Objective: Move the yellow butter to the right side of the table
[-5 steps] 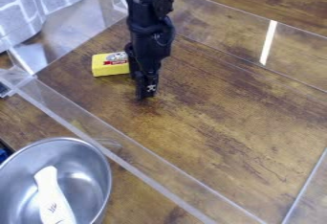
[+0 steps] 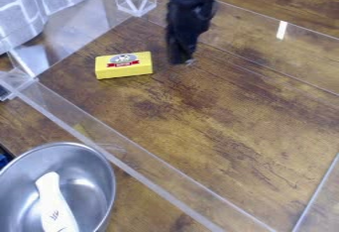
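The yellow butter (image 2: 123, 65), a small box with a red and white label, lies flat on the wooden table in the upper left part of the camera view. My black gripper (image 2: 183, 59) is blurred and stands to the right of the box, a short gap apart from it. Its fingers are too dark and smeared to show whether they are apart or together. No part of the box is covered by the arm.
Clear plastic walls (image 2: 146, 162) border the table. Outside them at the lower left is a metal bowl (image 2: 95, 181) holding a white-handled utensil (image 2: 54, 204). A patterned cloth (image 2: 54, 0) hangs at the upper left. The table's middle and right are clear.
The fingers of my gripper closed at the right end of the yellow butter but did not catch it. My gripper has moved right and up in the view, away from the butter. The box, partly hidden behind the gripper before, now shows whole and appears in the same place.
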